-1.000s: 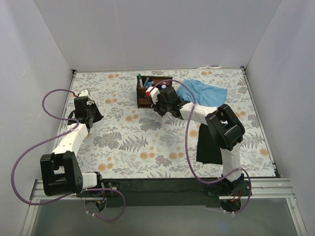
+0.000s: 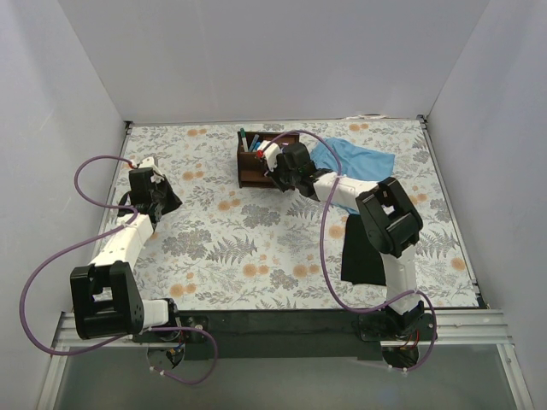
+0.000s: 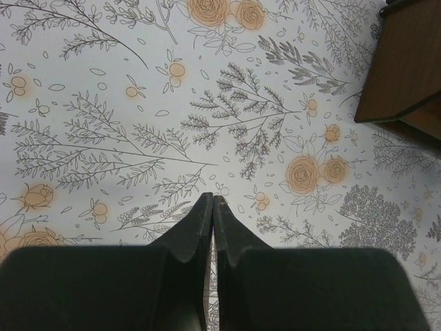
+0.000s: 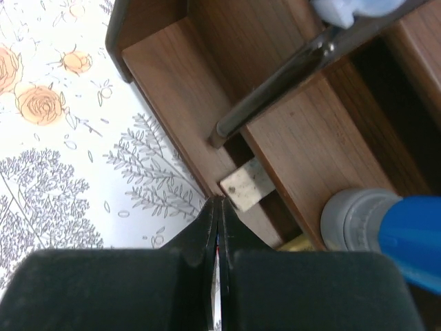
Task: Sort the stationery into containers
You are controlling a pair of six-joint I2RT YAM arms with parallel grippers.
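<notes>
The wooden organiser (image 2: 249, 175) stands at the back centre, with pens and other stationery in its upper slots. My right gripper is shut, its tips at the organiser's lower front shelf, nothing seen between them. Just beyond the tips, in the right wrist view, lie a small pale block (image 4: 244, 185), a blue-and-grey cylinder (image 4: 406, 234) and a dark rod (image 4: 262, 96). My left gripper is shut over bare patterned table at the left; a side of the organiser (image 3: 396, 69) shows at the top right of its view.
A blue cloth (image 2: 367, 162) lies at the back right, and a black mat (image 2: 361, 260) at the front right. The middle and left of the tabletop (image 2: 239, 248) are clear.
My right arm has moved slightly rightward and toward the organiser since a second ago. The left arm has moved slightly to the right.
</notes>
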